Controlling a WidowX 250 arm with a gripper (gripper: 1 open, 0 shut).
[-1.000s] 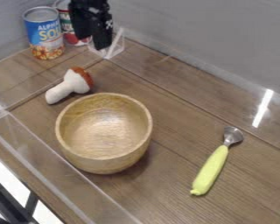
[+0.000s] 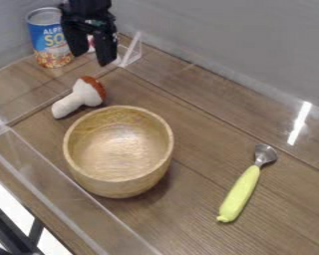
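My black gripper (image 2: 93, 50) hangs at the upper left, open, its fingers pointing down in front of the cans and above a white toy mushroom with an orange cap (image 2: 80, 96). A wooden bowl (image 2: 119, 174) sits in the middle left of the wooden table. A spoon with a pale yellow-green handle (image 2: 241, 191) lies at the right.
A blue-labelled soup can (image 2: 49, 39) stands in the back left corner, with another can mostly hidden behind my gripper. Grey walls bound the back, and a clear edge runs along the left. The table's back right and back middle (image 2: 209, 110) is bare.
My gripper has shifted slightly left over the last second, covering more of the second can. The objects on the table have not moved.
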